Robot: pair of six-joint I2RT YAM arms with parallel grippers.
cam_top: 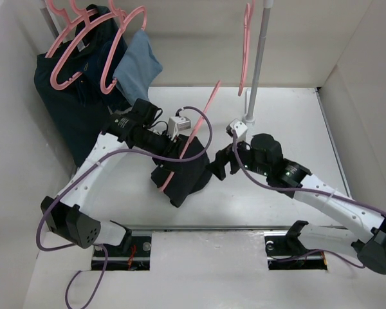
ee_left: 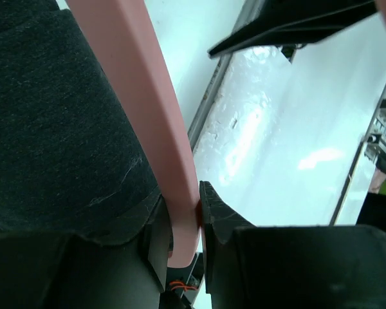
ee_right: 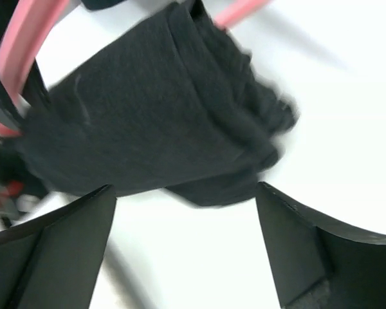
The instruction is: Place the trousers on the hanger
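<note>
Dark grey trousers (cam_top: 190, 170) hang bunched around a pink hanger (cam_top: 206, 109), which runs slantwise across them in the top view. The hanger's end (ee_left: 177, 161) lies between the fingers of my left gripper, which looks closed against it on both sides. Folded trouser cloth (ee_left: 58, 122) fills the left of the left wrist view. To the right of the trousers, my right gripper stands open and empty. In the right wrist view the cloth (ee_right: 154, 103) covers the middle of the hanger, and a pink part sticks out behind its upper edge.
Pink hangers (cam_top: 106, 32) with dark garments (cam_top: 71, 103) and a blue cloth (cam_top: 138, 67) hang from the rack at upper left. One bare hanger (cam_top: 246, 48) hangs near the white pole (cam_top: 260, 55). White floor lies free around the trousers.
</note>
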